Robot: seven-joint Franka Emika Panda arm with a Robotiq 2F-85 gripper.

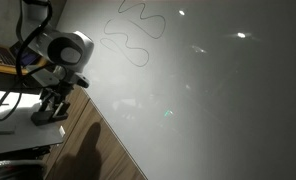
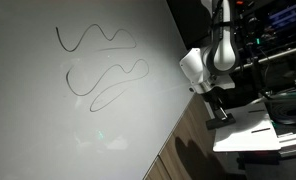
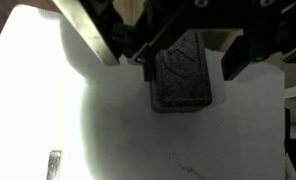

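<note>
A dark, block-like eraser [image 3: 180, 88] lies on the white table, its patterned top showing in the wrist view. My gripper is directly over it, with one finger on each side. A gap shows between the eraser and the right finger, so the fingers are at least partly open; the left finger is close to the eraser's edge. In exterior view 2 the gripper [image 2: 218, 108] reaches down to the eraser [image 2: 221, 122] near the table's edge. Wavy dark lines [image 2: 98, 44] run across the whiteboard [image 2: 48, 130].
The white table [image 2: 246, 130] has clear room beside the eraser. A small dark strip [image 3: 54, 165] lies on it at the lower left of the wrist view. Wooden panelling [image 1: 93, 140] is between the table and the board. Cables hang around the arm.
</note>
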